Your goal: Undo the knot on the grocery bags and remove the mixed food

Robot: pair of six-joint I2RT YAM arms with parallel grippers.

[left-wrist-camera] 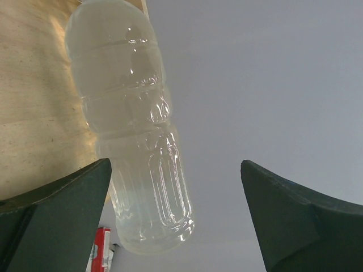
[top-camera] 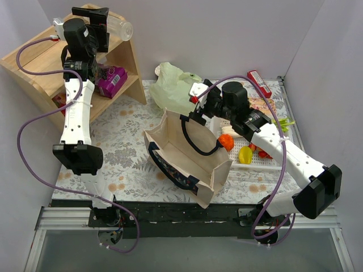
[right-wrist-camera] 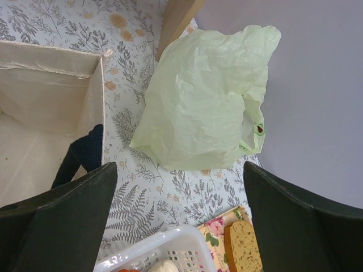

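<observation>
A pale green plastic bag (top-camera: 176,88) sits at the back of the table, crumpled, its tied part toward the right in the right wrist view (right-wrist-camera: 193,102). A beige tote (top-camera: 187,164) with dark handles lies open in front of it. My left gripper (top-camera: 96,31) is over the top shelf, open around a clear bottle (left-wrist-camera: 136,170), with no clear contact. My right gripper (top-camera: 201,102) hangs open above the table between tote and bag, nothing between its fingers.
A wooden shelf (top-camera: 132,90) with purple and red packs stands at the left. A white basket (top-camera: 255,165) of food and a red box (top-camera: 259,83) are at the right. The table's front left is clear.
</observation>
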